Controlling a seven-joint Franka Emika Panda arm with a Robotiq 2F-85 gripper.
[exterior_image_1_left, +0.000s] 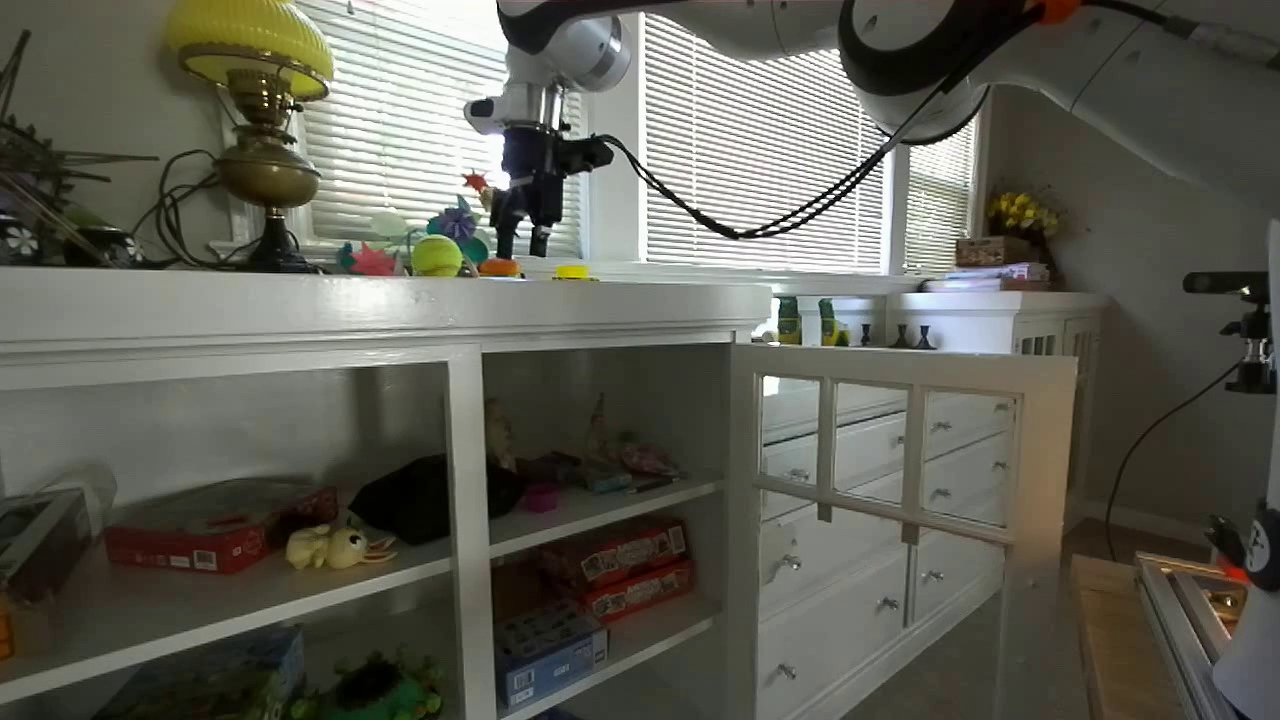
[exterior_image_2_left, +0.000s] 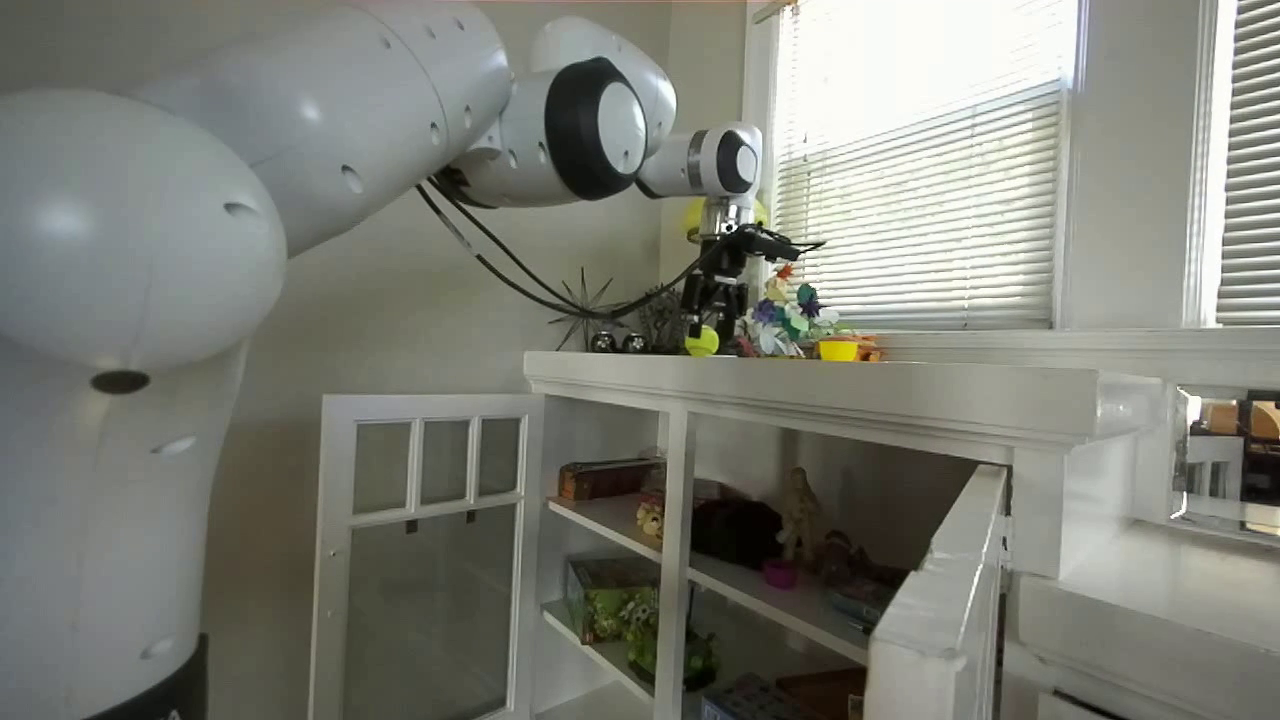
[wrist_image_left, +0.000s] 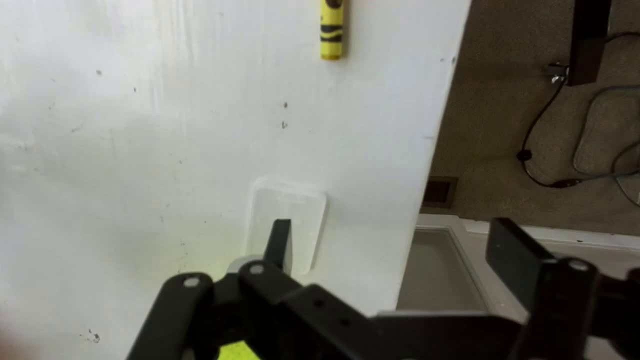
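Above the white cabinet top (exterior_image_1_left: 396, 300), my gripper (exterior_image_1_left: 522, 253) points straight down. Its two fingers stand apart with nothing held between them. In the wrist view the gripper spans the cabinet's front edge, one finger over the white top and the other past the edge. A thin, pale, translucent rectangular piece (wrist_image_left: 294, 210) lies flat on the top, partly hidden by the nearer finger. Farther up that view is the end of a yellow crayon-like object (wrist_image_left: 331, 36). A yellow-green ball (exterior_image_1_left: 437, 256) rests to the left of the gripper in exterior view 1.
An oil lamp (exterior_image_1_left: 268, 180) and paper flowers (exterior_image_1_left: 456, 224) stand on the top. A yellow cup (exterior_image_2_left: 839, 349) sits there too. Both cabinet doors hang open, including the left door (exterior_image_2_left: 338, 564) in exterior view 2. Red boxes (exterior_image_1_left: 636, 564) and toys fill the shelves below.
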